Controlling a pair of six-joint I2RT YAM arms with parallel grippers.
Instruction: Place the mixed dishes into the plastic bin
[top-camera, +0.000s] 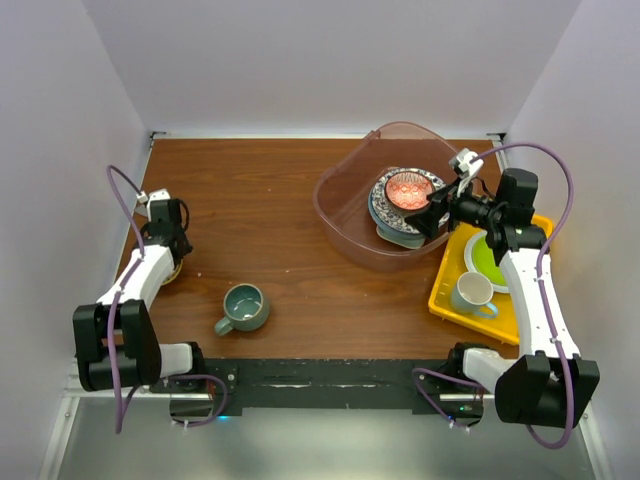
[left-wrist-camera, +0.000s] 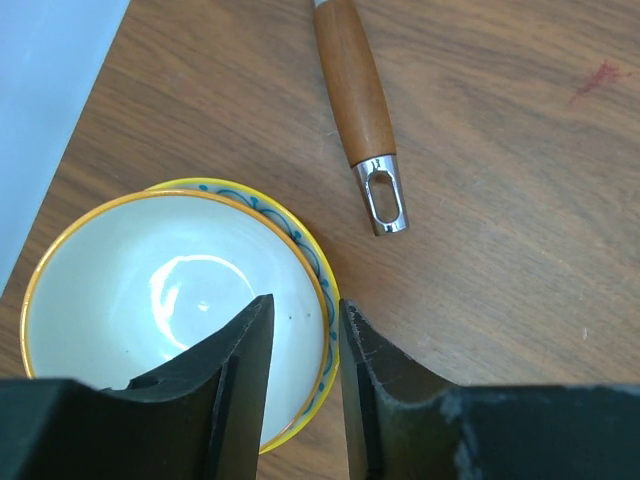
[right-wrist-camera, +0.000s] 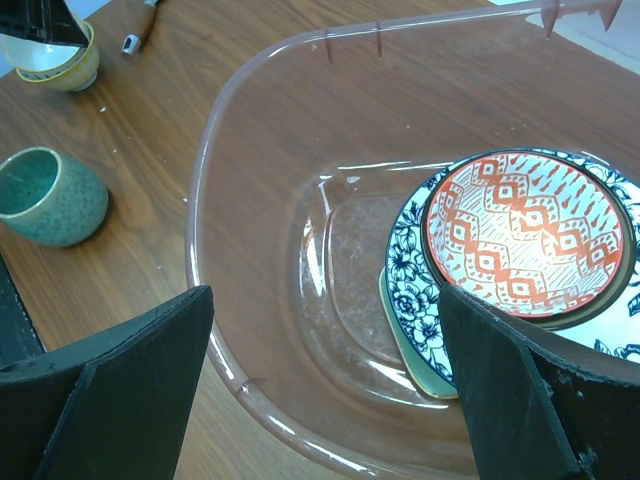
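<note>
My left gripper is over a white bowl (left-wrist-camera: 140, 270) stacked on a yellow patterned dish (left-wrist-camera: 300, 232) at the table's far left; its fingers look close together in the left wrist view. My right gripper is open over the clear pinkish plastic bin (top-camera: 345, 185). In the bin are a red-patterned bowl (right-wrist-camera: 525, 230), a blue floral plate (right-wrist-camera: 410, 250) and a pale green dish (right-wrist-camera: 400, 345). A teal mug (top-camera: 243, 305) stands on the front left of the table.
A yellow tray (top-camera: 445, 300) at right holds a white mug (top-camera: 470, 290) and a green-centred plate (top-camera: 486, 262). A wooden-handled utensil (left-wrist-camera: 350, 85) lies beside the stacked bowls. The middle of the table is clear.
</note>
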